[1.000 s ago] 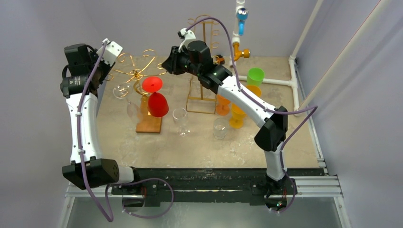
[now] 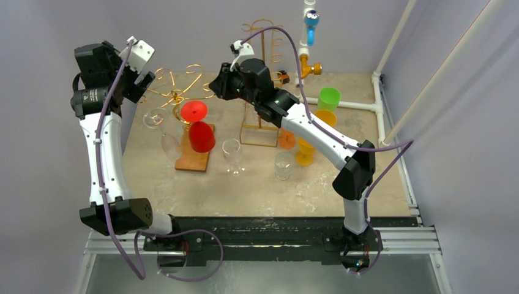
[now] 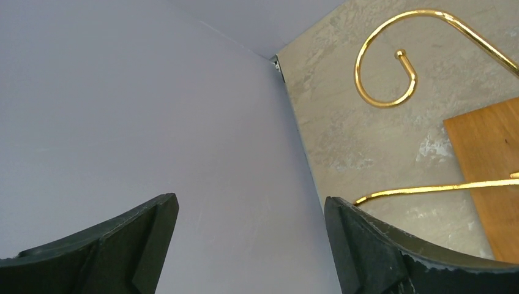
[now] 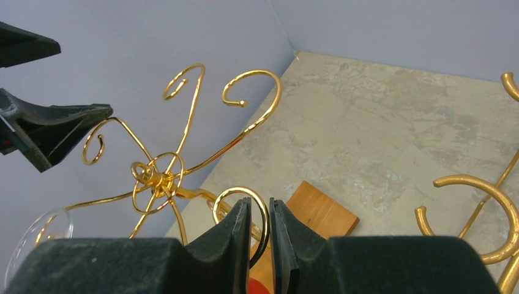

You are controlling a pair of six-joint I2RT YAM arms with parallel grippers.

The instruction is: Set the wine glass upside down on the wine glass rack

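Note:
The gold rack (image 2: 175,95) with curled arms rises from a wooden base (image 2: 193,160). A clear wine glass (image 2: 171,146) hangs upside down on its left side, and a red glass (image 2: 202,137) hangs upside down at the front. My left gripper (image 2: 140,87) is open at the rack's left, by a curled arm; nothing lies between its fingers in the left wrist view. At the rack's right, my right gripper is shut on a curled hook (image 4: 264,214) of the rack.
A clear glass (image 2: 232,152) and a clear tumbler (image 2: 283,165) stand on the counter. Behind the right arm is a second gold rack (image 2: 258,144). Orange, yellow and green (image 2: 329,98) cups occupy the right. The counter's front is clear.
My left gripper has moved left, away from the rack, and its fingers now show at the rack's edge. The hanging red glass has shifted slightly. My right gripper stays nearly still.

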